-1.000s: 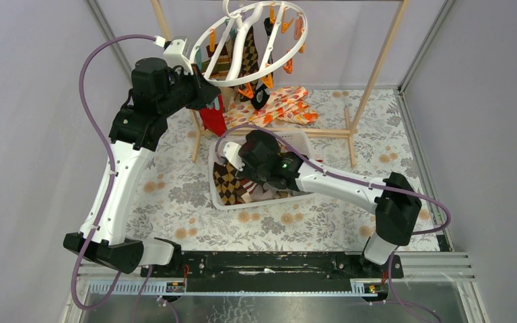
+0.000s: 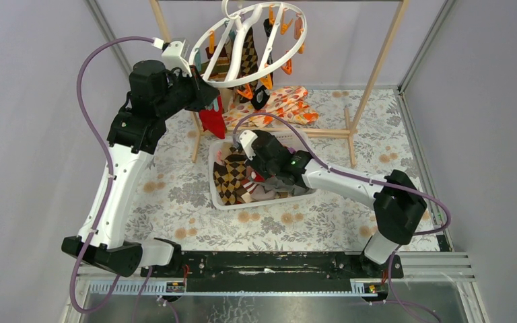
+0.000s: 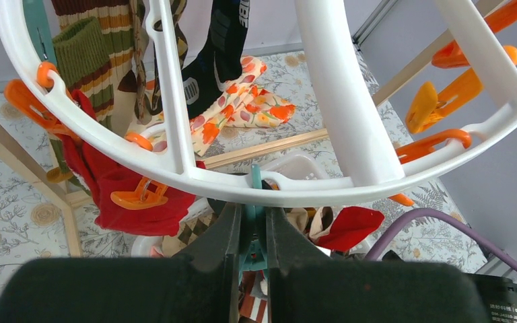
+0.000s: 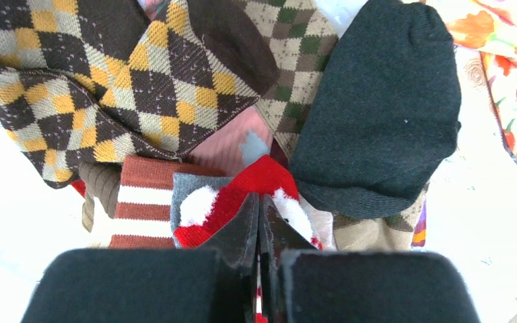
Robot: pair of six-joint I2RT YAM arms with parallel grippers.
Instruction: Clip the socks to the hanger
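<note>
My left gripper is shut on a teal clip (image 3: 256,178) at the near rim of the round white hanger (image 3: 296,195). Several socks hang from other clips there, among them a red sock (image 3: 134,208) and a black sock (image 3: 219,54). Over the sock bin, my right gripper is shut, its tips against a red-and-white sock (image 4: 269,173). Whether any cloth is pinched between those tips cannot be made out. Near it lie a brown argyle sock (image 4: 168,94), a striped sock (image 4: 143,202) and a dark sock (image 4: 384,108).
The white bin (image 2: 213,182) stands below the hanger, full of loose socks. A wooden stand (image 2: 377,64) frames the hanger, and a floral orange cloth (image 2: 286,108) lies behind the bin. Orange clips (image 2: 287,66) ring the hanger.
My right arm has shifted up and to the right over the bin and its wrist has turned, uncovering some red cloth beneath it. The left arm has stayed almost still at the hanger.
</note>
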